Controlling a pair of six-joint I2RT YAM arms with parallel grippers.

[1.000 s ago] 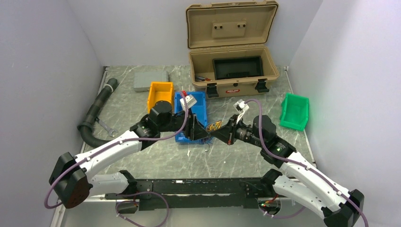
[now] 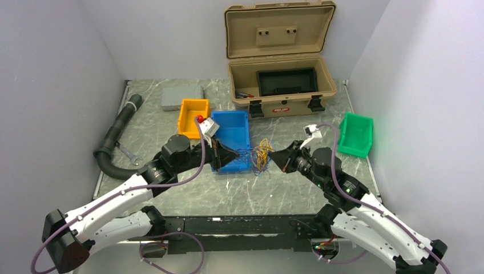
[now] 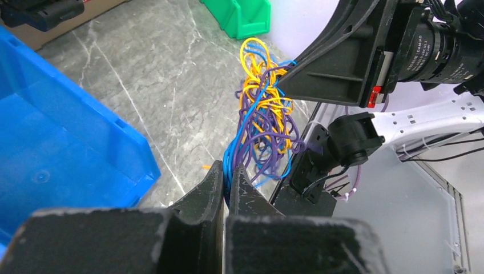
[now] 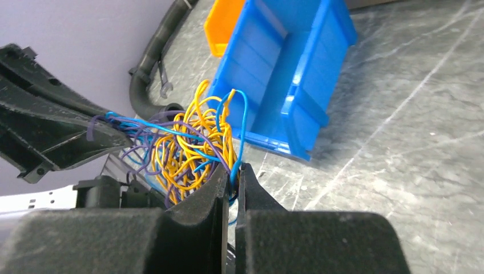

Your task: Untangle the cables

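A tangle of yellow, blue and purple cables [image 2: 262, 154] hangs in the air between my two grippers, over the right edge of the blue bin. My left gripper [image 2: 237, 153] is shut on blue and purple strands at one side; in the left wrist view those strands [image 3: 240, 149] run from the fingertips up into the knot. On the other side my right gripper [image 2: 271, 153] is shut on cable; the right wrist view shows blue and yellow strands [image 4: 236, 149] entering its fingertips. The middle stays densely knotted, with loops of all three colours crossing.
The blue bin [image 2: 233, 130] lies beneath and behind the left gripper, an orange bin [image 2: 193, 117] beside it. A green bin [image 2: 355, 135] stands at the right. The open tool case [image 2: 283, 85] is at the back. The front of the table is clear.
The grippers have moved apart, left one leftward and right one rightward. The cable bundle between them has stretched out and shows more.
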